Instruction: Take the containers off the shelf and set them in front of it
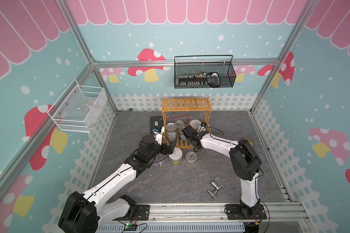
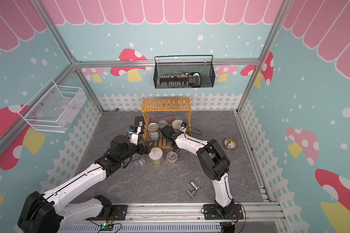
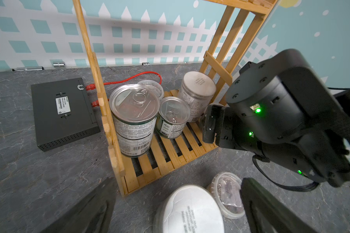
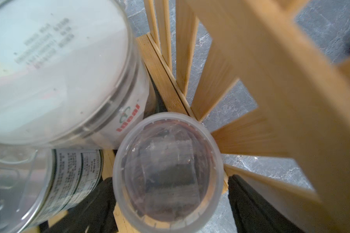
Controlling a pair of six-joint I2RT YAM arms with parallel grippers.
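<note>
A clear round plastic jar (image 4: 169, 167) stands on the lower level of the wooden shelf (image 3: 163, 174). In the right wrist view my right gripper has its dark fingers apart, one either side of the jar's lower part in the picture; whether they touch it is unclear. In the left wrist view that gripper's body covers most of this jar at the shelf's right. My left gripper stands open in front of the shelf, above a white-lidded container (image 3: 190, 217) and a small clear tub (image 3: 226, 194) on the floor, holding nothing.
Tins (image 3: 134, 132) and a white-lidded can (image 4: 58, 66) crowd the shelf beside the jar, with slatted wood on its other side. A black box (image 3: 64, 112) lies left of the shelf. A faucet (image 1: 214, 186) lies on the front floor, which is otherwise fairly clear.
</note>
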